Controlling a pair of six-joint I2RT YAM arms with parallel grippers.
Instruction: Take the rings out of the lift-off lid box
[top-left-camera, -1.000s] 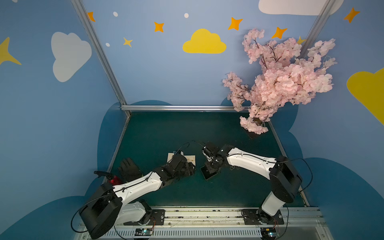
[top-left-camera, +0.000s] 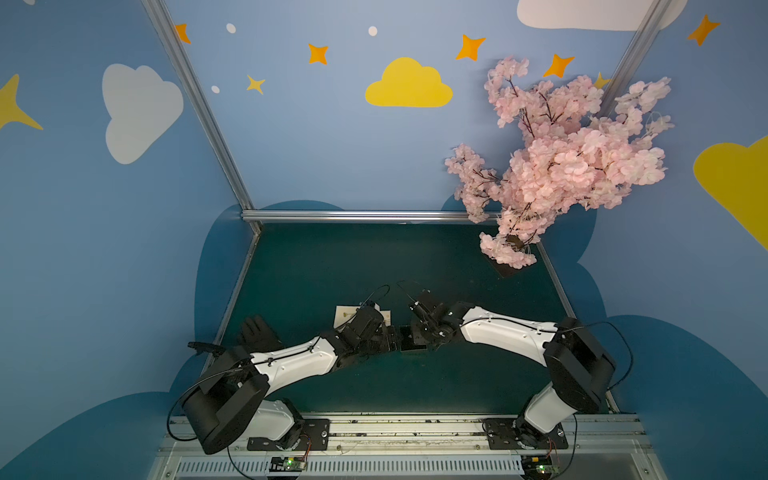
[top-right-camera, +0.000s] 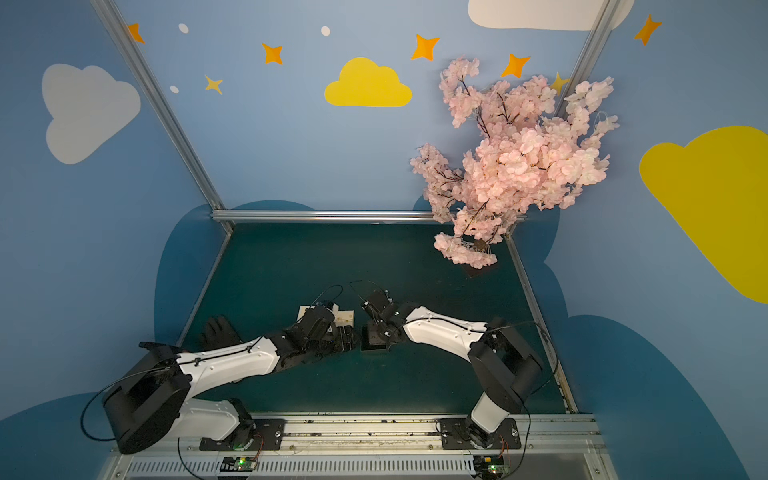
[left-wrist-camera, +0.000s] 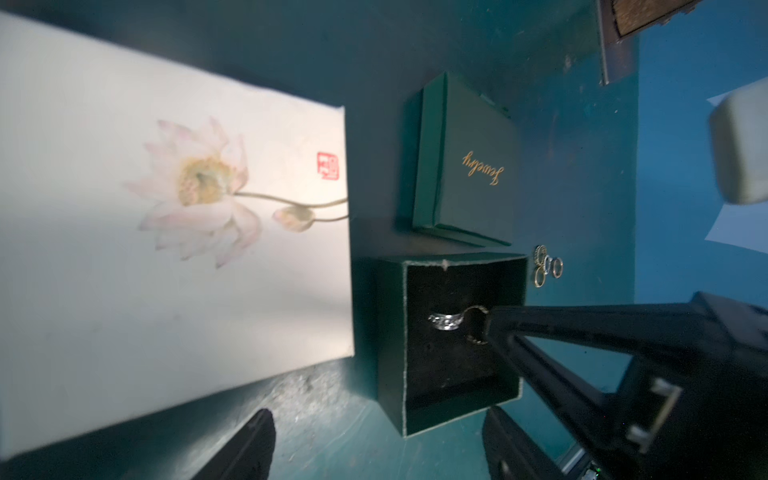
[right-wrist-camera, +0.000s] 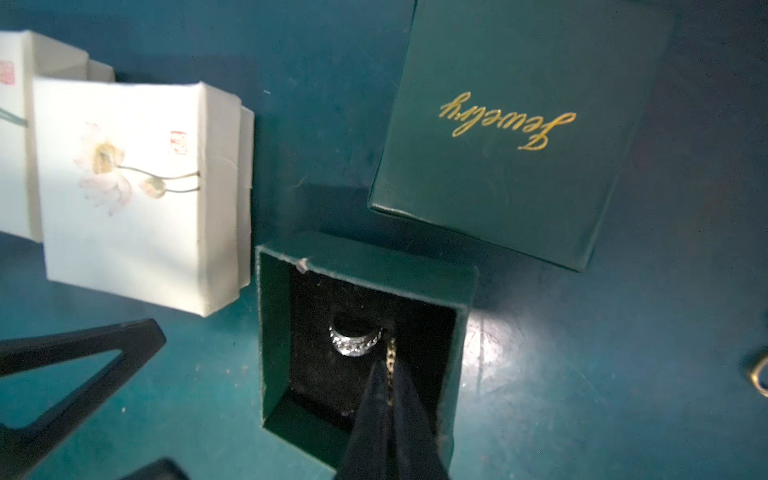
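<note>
The open green box (right-wrist-camera: 276, 360) has a black insert. A silver ring (right-wrist-camera: 356, 344) sits in it, and beside it a thin gold ring (right-wrist-camera: 391, 352) stands edge-on. My right gripper is shut, the gold ring's lower part between its fingertips. From the side, one finger covers part of that gold ring (left-wrist-camera: 475, 326). My left gripper stands open near the box's wall (left-wrist-camera: 392, 352), its fingers empty. The green lid (left-wrist-camera: 468, 172) marked "Jewelry" lies separately beside the box. Several rings (left-wrist-camera: 546, 266) lie loose on the table.
White flower-printed boxes (right-wrist-camera: 120, 192) stand close to the green box, near the left arm. A dark glove-like object (top-left-camera: 257, 334) lies at the table's left. Pink blossoms (top-left-camera: 568, 168) rise at the back right. The front table strip (top-left-camera: 408, 388) is clear.
The left gripper has moved right, closer to the green box. The box, askew about a second ago, now sits straighter. The right arm has shifted slightly right, and its gripper covers more of the box.
</note>
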